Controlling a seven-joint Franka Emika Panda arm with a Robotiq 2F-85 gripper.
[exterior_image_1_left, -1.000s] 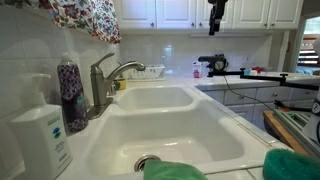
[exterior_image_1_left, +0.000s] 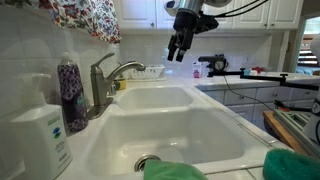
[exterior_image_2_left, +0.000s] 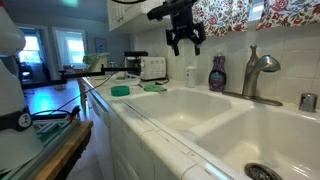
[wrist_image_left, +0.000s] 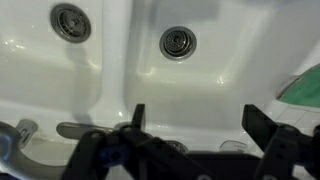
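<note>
My gripper (exterior_image_1_left: 176, 56) hangs in the air above the white double sink (exterior_image_1_left: 160, 158); it is open, with nothing between its fingers. Seen from above in the wrist view, the fingers (wrist_image_left: 138, 116) stand wide apart over a basin with a round drain (wrist_image_left: 178, 42). A green cloth (exterior_image_1_left: 172, 172) lies at the near end of the sink, and its edge shows at the right of the wrist view. Close to it is a teal round item (exterior_image_1_left: 290, 165).
The faucet (exterior_image_1_left: 100, 80) rises at the wall side. Beside it stand a dark soap bottle (exterior_image_1_left: 72, 95) and a white pump bottle (exterior_image_1_left: 42, 135). Both visible basins look empty. A black cable arm (exterior_image_1_left: 265, 74) reaches over the right counter.
From upper right in the first exterior view, my gripper has moved left and down over the sink. The bottles, cloth and faucet have stayed in place.
</note>
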